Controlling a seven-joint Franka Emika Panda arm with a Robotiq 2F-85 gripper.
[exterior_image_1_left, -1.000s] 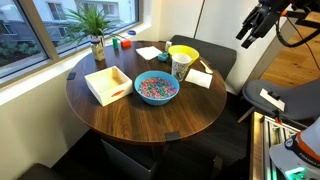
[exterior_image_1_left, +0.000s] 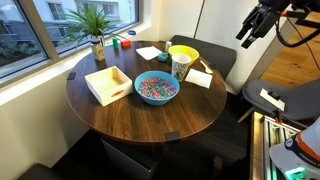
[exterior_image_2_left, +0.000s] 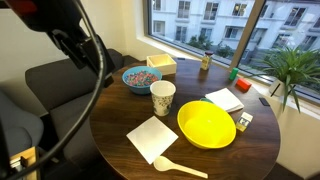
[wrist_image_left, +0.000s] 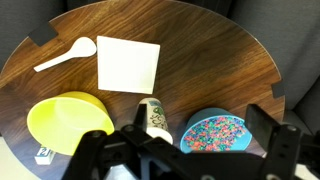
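My gripper hangs high over the round table, its dark fingers (wrist_image_left: 268, 128) spread apart and nothing held between them. In exterior view 1 the gripper (exterior_image_1_left: 246, 36) is at the upper right, well clear of every object. Below it in the wrist view lie a white paper sheet (wrist_image_left: 128, 65), a white spoon (wrist_image_left: 66, 54), a yellow bowl (wrist_image_left: 70, 119), and a patterned cup (wrist_image_left: 155, 116). A blue bowl (wrist_image_left: 188, 124) full of small coloured pieces sits right of the cup, partly hidden by the gripper.
An open cream box (exterior_image_1_left: 109, 86) stands by the blue bowl (exterior_image_1_left: 156, 88). Near the window are a potted plant (exterior_image_2_left: 291, 68), a green item (exterior_image_2_left: 233, 74), a red item (exterior_image_2_left: 243, 84) and a small yellow-labelled box (exterior_image_2_left: 243, 121). The table's front (exterior_image_1_left: 150, 122) is bare.
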